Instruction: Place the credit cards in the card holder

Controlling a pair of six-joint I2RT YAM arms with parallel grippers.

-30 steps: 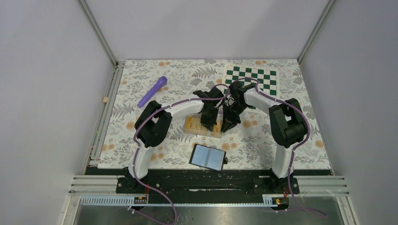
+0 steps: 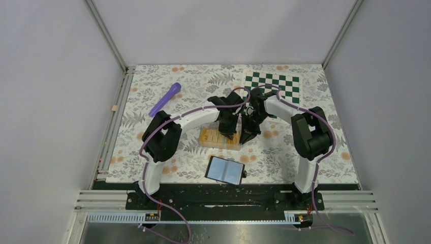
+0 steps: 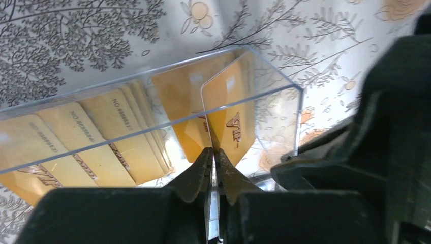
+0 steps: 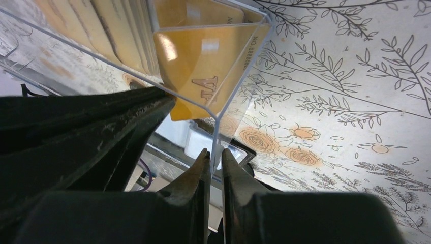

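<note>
Golden cards (image 3: 86, 137) stand inside a clear box, several bunched toward its left side. Nearer the right end, one card (image 3: 234, 112) leans apart, with another gold card (image 3: 185, 96) behind it. The left gripper is at the leaning card's lower edge, its fingertips a narrow gap apart; whether they grip the card I cannot tell. My right gripper is shut on the clear box (image 4: 219, 118) at its corner edge. The card holder (image 2: 225, 170) lies open near the table's front edge, pale pages inside a dark cover.
Behind the right arm lies a green-and-white checkered board (image 2: 289, 86). A purple microphone-shaped object (image 2: 165, 99) rests at the back left. Both grippers crowd together over the box. Patterned cloth (image 2: 274, 162) right of the holder is clear.
My left gripper has shifted slightly over the box, a little to the right of where it was a second ago. The right arm and the holder look unmoved.
</note>
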